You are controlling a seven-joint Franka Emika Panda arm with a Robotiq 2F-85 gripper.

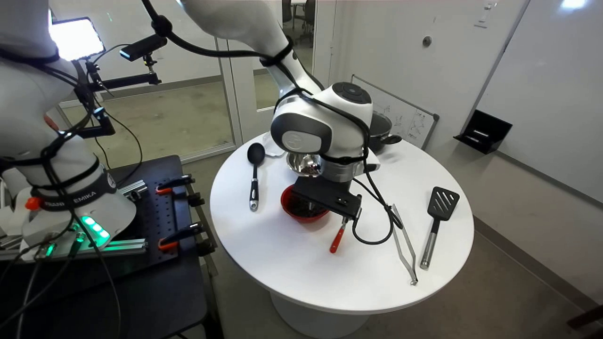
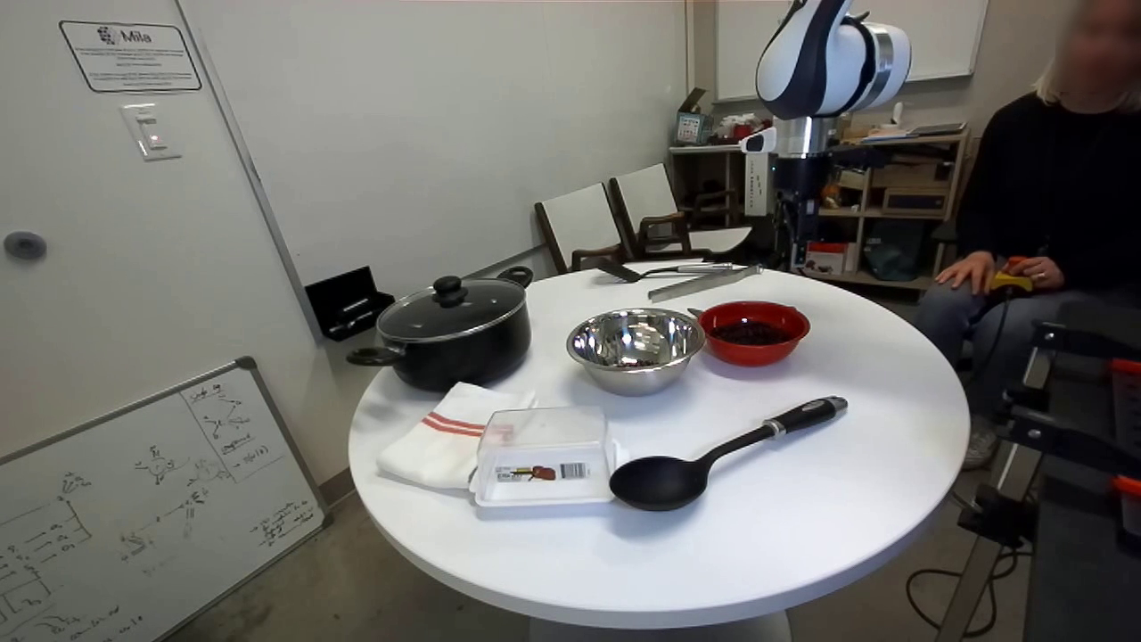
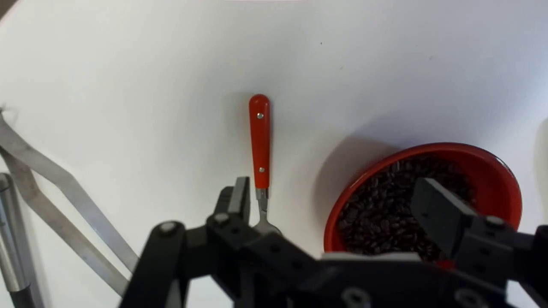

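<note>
My gripper is open, its fingers wide apart with nothing held between them. One fingertip (image 3: 239, 197) appears beside the neck of a small spoon (image 3: 260, 138) with a red handle, the spoon's head partly hidden by the gripper. The other fingertip (image 3: 436, 205) appears over a red bowl (image 3: 343, 202) of dark beans. In exterior view 1 the gripper's black body (image 1: 322, 192) covers part of the bowl, and the spoon's red handle (image 1: 337, 240) points toward the table's front edge. Exterior view 2 shows the gripper (image 2: 797, 251) above the far side of the table.
A steel bowl (image 2: 631, 369) sits beside the red one. Tongs (image 1: 404, 251) and a slotted spatula (image 1: 434, 226) lie to the right in exterior view 1. A lidded pot (image 2: 460, 332), towel (image 2: 433, 455), clear plastic box (image 2: 545, 460) and black spoon (image 2: 663, 481) also occupy the table.
</note>
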